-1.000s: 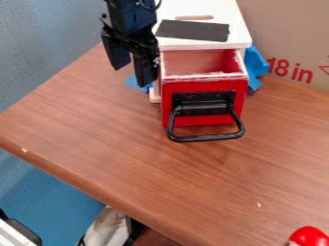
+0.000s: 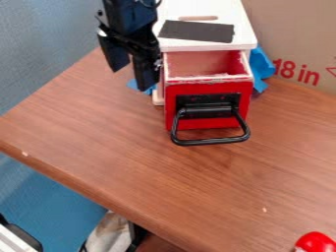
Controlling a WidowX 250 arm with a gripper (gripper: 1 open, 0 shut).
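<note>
A black gripper (image 2: 132, 61) hangs at the upper left, beside the left side of a small white cabinet (image 2: 210, 20). Its red drawer (image 2: 188, 95) is pulled out toward the front, white inside, with a black wire handle (image 2: 210, 140) angled down. A dark flat strip (image 2: 197, 31) lies on the cabinet's top. I cannot tell whether the gripper's fingers are open or shut.
The wooden table (image 2: 157, 187) is clear in front of and left of the drawer. A red object (image 2: 315, 243) sits at the front right corner. Blue pieces (image 2: 258, 64) lie beside the cabinet, and a cardboard panel (image 2: 300, 30) stands behind at the right.
My gripper shifted left a little. The drawer and other objects look unchanged.
</note>
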